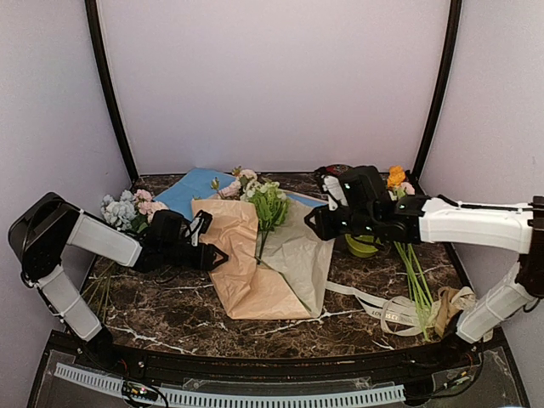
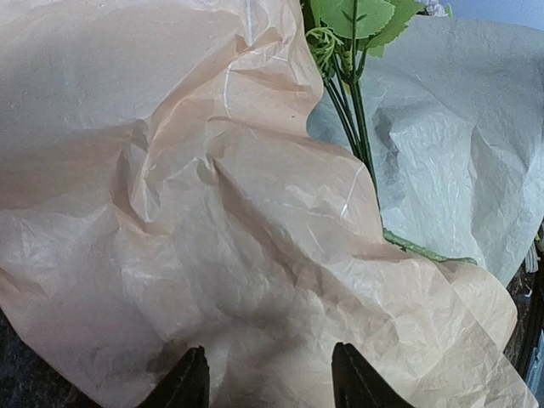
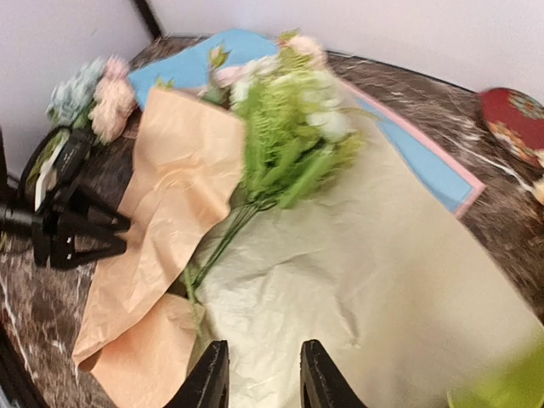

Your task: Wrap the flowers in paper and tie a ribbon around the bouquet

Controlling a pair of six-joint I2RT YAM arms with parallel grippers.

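Observation:
The bouquet (image 1: pixel 269 208) of pale flowers and green leaves lies on the wrapping paper, its stems (image 3: pixel 225 242) bare. On the left, the paper's peach flap (image 1: pixel 231 225) is folded inward over part of the stems; the right side (image 1: pixel 304 255) is spread out flat. My left gripper stands part open over the peach flap, and no paper shows gripped between its fingers. My right gripper is open and empty, above the right edge of the paper. A pale lettered ribbon (image 1: pixel 395 313) lies loose on the table at right.
Loose flowers (image 1: pixel 127 208) lie at the left, and more long-stemmed ones (image 1: pixel 416 280) at the right. A green container (image 1: pixel 363 246) sits below my right arm. Bare marble (image 1: pixel 161 319) shows at the front left.

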